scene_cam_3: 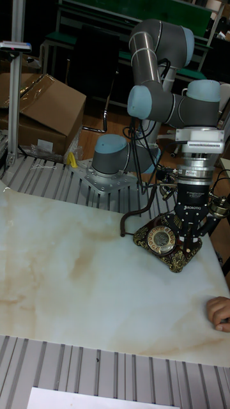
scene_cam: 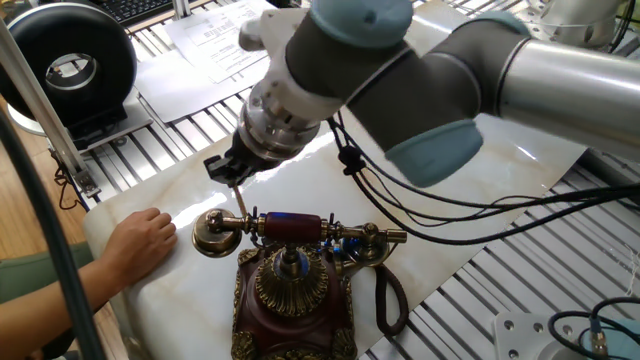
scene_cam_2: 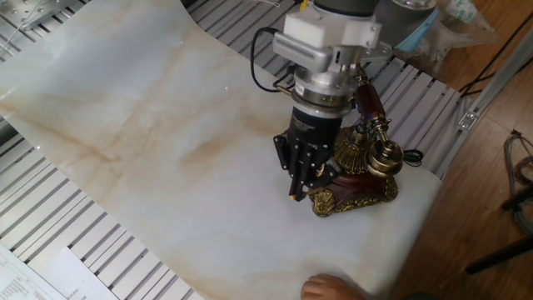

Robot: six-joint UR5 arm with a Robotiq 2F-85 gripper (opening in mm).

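Note:
An ornate dark red and brass rotary telephone [scene_cam: 285, 290] stands on the marbled sheet, its handset [scene_cam: 297, 227] lying across the cradle. My black gripper [scene_cam: 230, 178] points downward on the dial side of the phone, just off the handset's earpiece end in exterior view 1. A thin brown stick [scene_cam: 239, 196] sticks out below the fingers, which appear shut on it; its tip shows at the gripper [scene_cam_2: 297, 187] in exterior view 2. In exterior view 3 the gripper [scene_cam_3: 188, 237] overlaps the phone to the right of its round dial [scene_cam_3: 161, 239]. Contact between stick and phone cannot be made out.
A person's hand [scene_cam: 146, 243] rests on the sheet near the handset's earpiece. The phone's cord [scene_cam: 391, 303] curls beside its base, and black cables [scene_cam: 440, 220] hang from my arm. Most of the marbled sheet [scene_cam_3: 82, 286] is bare.

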